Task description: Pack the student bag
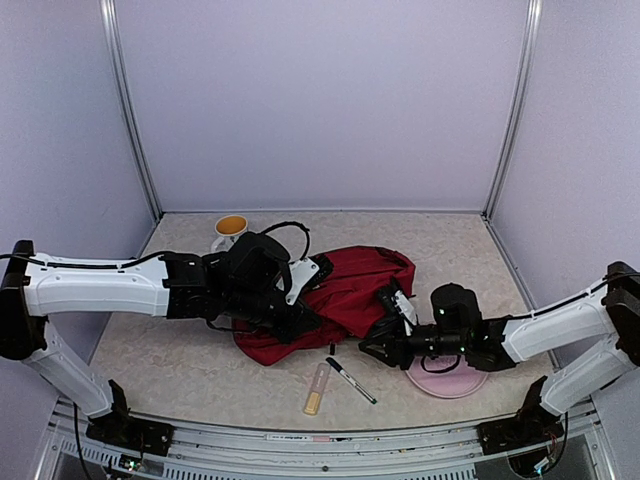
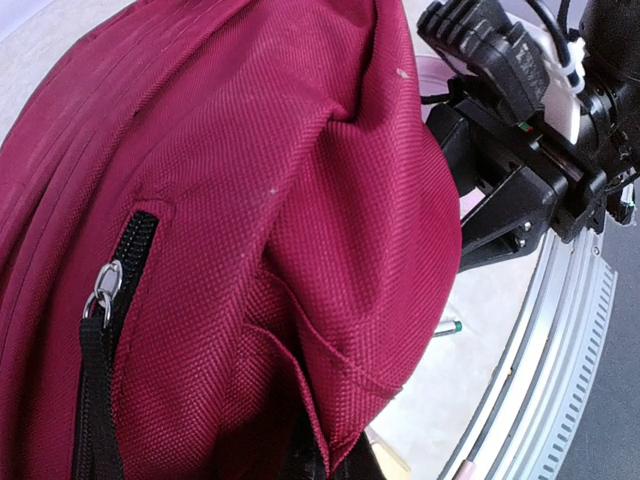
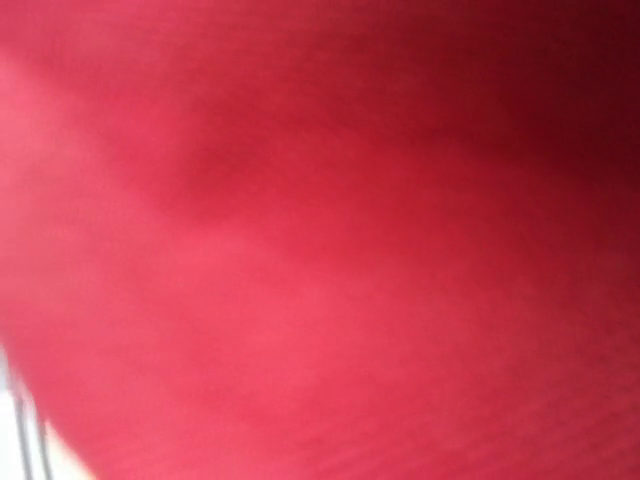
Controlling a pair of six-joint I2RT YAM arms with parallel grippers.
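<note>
A dark red student bag (image 1: 350, 285) lies slumped in the middle of the table, its cloth folded and creased. In the left wrist view its zipper (image 2: 135, 255) with a metal ring shows close up. My left gripper (image 1: 314, 320) is shut on a fold of the bag, the pinched cloth edge running down between its fingertips at the bottom of that view. At the bag's right front side, my right gripper (image 1: 368, 350) stands open. Blurred red cloth fills nearly all of the right wrist view, hiding the right fingertips there.
In front of the bag lie a clear tube with yellowish contents (image 1: 316, 390) and a dark pen (image 1: 352, 381). A pink plate (image 1: 450, 384) sits partly under the right arm. Behind the left arm stands a white mug (image 1: 228, 236) with an orange inside. The back right of the table is bare.
</note>
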